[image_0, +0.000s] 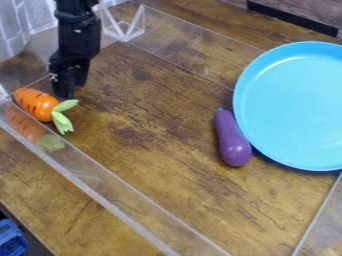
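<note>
My black gripper (70, 78) hangs at the upper left, low over the wooden surface just behind an orange carrot (38, 104) with pale green leaves, which lies against the clear wall. Whether the fingers are open or shut is too small and dark to tell. A purple eggplant (230, 138) lies at the middle right, beside a large light blue plate (298, 105).
Clear plastic walls (127, 205) border the wooden surface (160, 130), whose middle is bare. A blue object (8, 238) shows at the lower left corner, outside the wall.
</note>
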